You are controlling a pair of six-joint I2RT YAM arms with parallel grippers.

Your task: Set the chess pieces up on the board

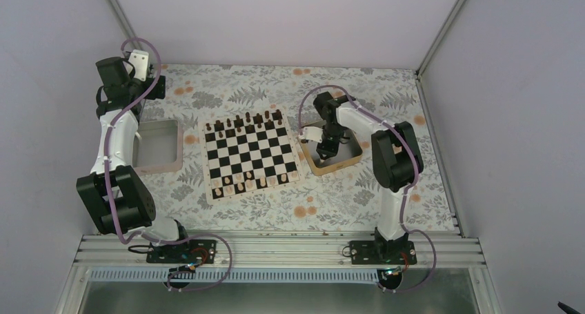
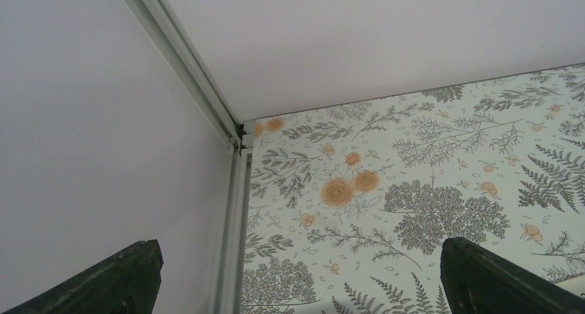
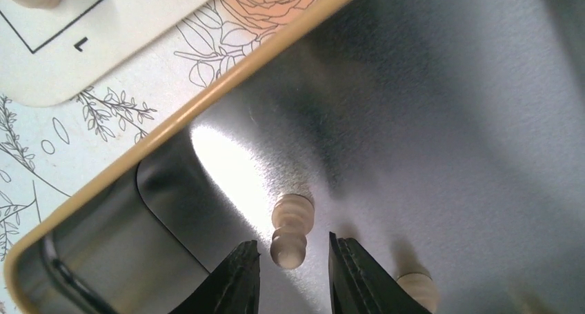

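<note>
The chessboard has dark pieces along its far side and several light pieces on its near side. My right gripper is down inside the tan-rimmed box, its open fingers on either side of a light chess piece. A second light piece stands to the lower right in the right wrist view. My left gripper is raised at the back left over bare mat, its fingertips wide apart with nothing between them.
A grey box sits left of the board. Side and back walls border the mat. The mat in front of the board and box is clear.
</note>
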